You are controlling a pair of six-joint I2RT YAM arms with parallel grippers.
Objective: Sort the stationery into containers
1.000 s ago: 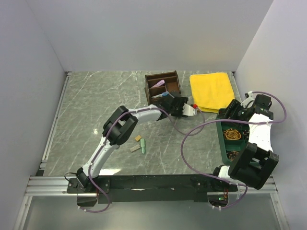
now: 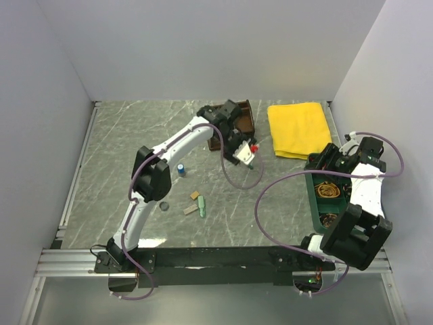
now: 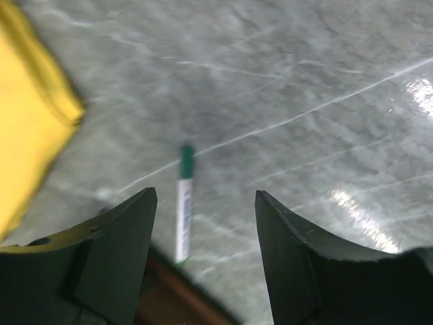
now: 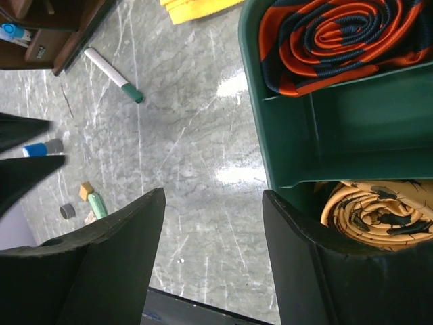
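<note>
My left gripper (image 2: 240,149) is raised near the front of the brown organizer (image 2: 243,115), open, with a green-and-white marker (image 3: 184,210) on the marble surface below, in view between its fingers. The organizer holds blue-capped pens (image 4: 17,32). A blue cylinder (image 2: 181,170), a small wooden block (image 2: 195,196), a light-green item (image 2: 201,206), a beige piece (image 2: 190,209) and a grey cap (image 2: 164,206) lie on the marble surface. My right gripper hangs open over the left side of the green bin (image 4: 267,122), nothing between its fingers.
A folded yellow cloth (image 2: 298,128) lies at the back right. The green bin holds a striped rolled item (image 4: 338,40) and a beige one (image 4: 372,213), with an empty compartment between. The front middle of the surface is clear.
My left arm has risen and drawn back slightly leftward from beside the yellow cloth, now covering more of the organizer in the top view. The right arm looks almost unchanged.
</note>
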